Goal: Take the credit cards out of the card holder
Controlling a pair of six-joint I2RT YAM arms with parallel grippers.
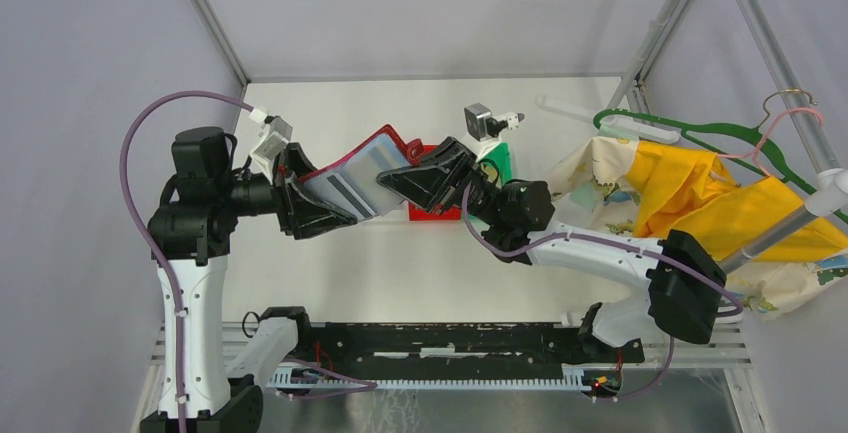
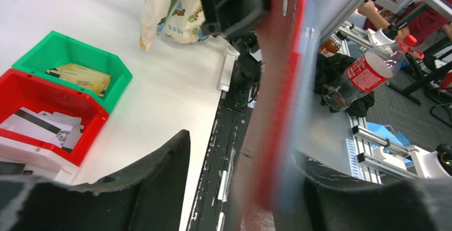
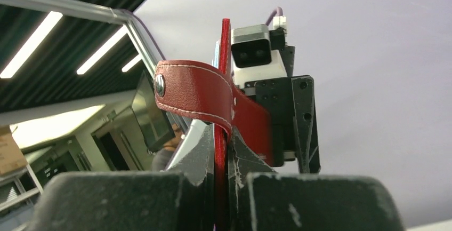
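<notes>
The red leather card holder (image 1: 352, 178) is held up tilted between my grippers, its translucent sleeve side facing the top camera, with striped inserts showing through. My right gripper is shut on its strap end (image 3: 193, 87). My left gripper (image 1: 310, 198) stands part open at the holder's other end, which passes between or beside its fingers; in the left wrist view the holder's edge (image 2: 280, 124) is blurred and close.
Behind the holder on the white table (image 1: 480, 283) are a red tray (image 2: 100, 114) and a green tray (image 2: 114, 65) with cards inside. Hangers and yellow cloth (image 1: 690, 193) are at the right. A bottle (image 2: 362, 76) stands outside the work area.
</notes>
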